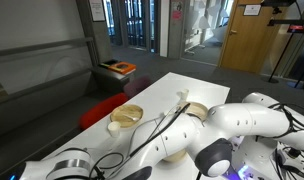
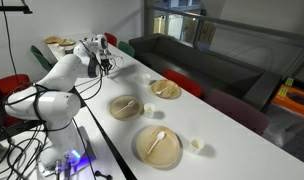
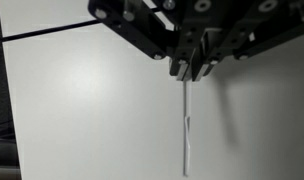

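Note:
In the wrist view my gripper is shut on a thin, pale, stick-like piece [image 3: 187,140]. It hangs straight down from between the fingertips, above a bare white surface. What it is exactly cannot be made out. In exterior view 2 the gripper [image 2: 103,66] is small, at the far end of the table; exterior view 1 does not show it clearly.
Along the white table [image 2: 214,112] stand brown plates, each bearing a pale spoon [image 2: 155,143]. White cups [image 2: 195,145] stand beside them. Red chairs [image 2: 184,81] and a dark sofa [image 2: 217,70] line one long side. The table's far right is clear.

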